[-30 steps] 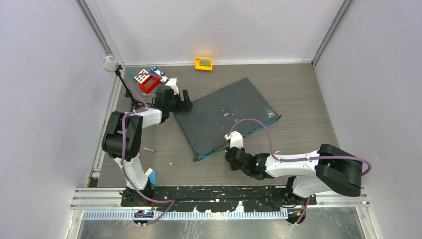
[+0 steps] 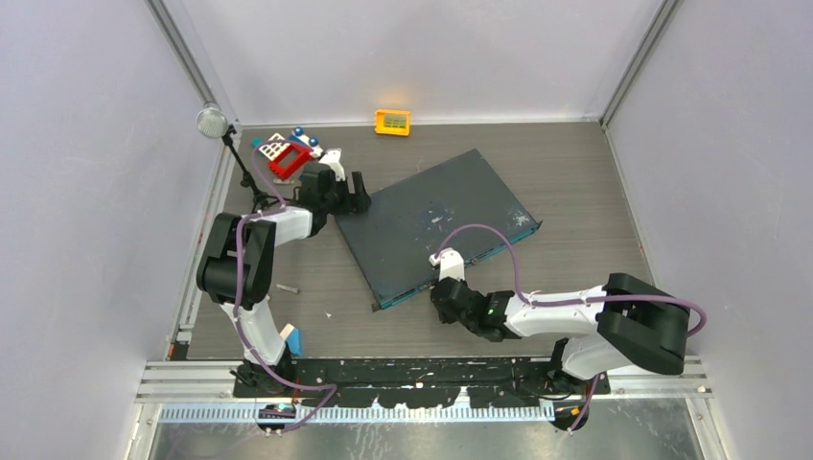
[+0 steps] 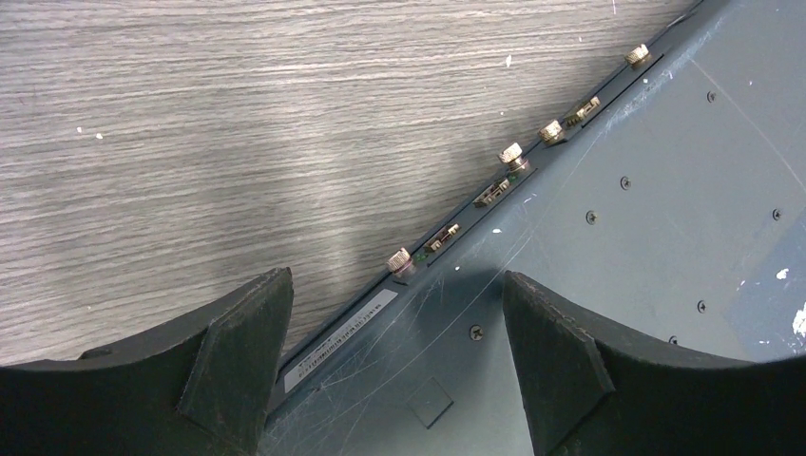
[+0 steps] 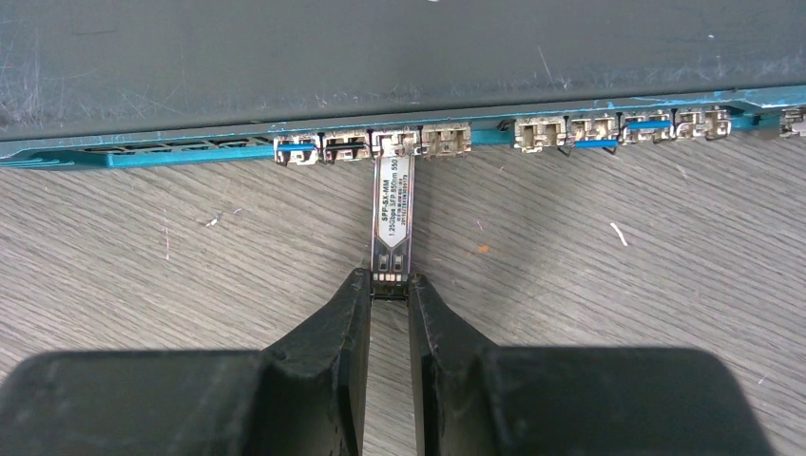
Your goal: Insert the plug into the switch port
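Observation:
The dark switch (image 2: pixel 436 216) lies angled on the table, its blue port edge toward the lower right. In the right wrist view my right gripper is shut on the rear end of the slim silver SFP plug (image 4: pixel 393 204); the plug's front meets the row of metal ports (image 4: pixel 444 141), in line with one of them. How deep it sits cannot be told. My left gripper stands open over another edge of the switch at the upper left of it, with nothing between its fingers.
A yellow box (image 2: pixel 391 122) stands at the back wall. Red and white toys (image 2: pixel 288 161) and a lamp stand are at the back left. A small grey piece (image 2: pixel 288 287) lies left of the switch; the table's right side is clear.
My right arm and gripper have shifted slightly left and up in the top view, toward the switch's front edge. The left arm looks unmoved.

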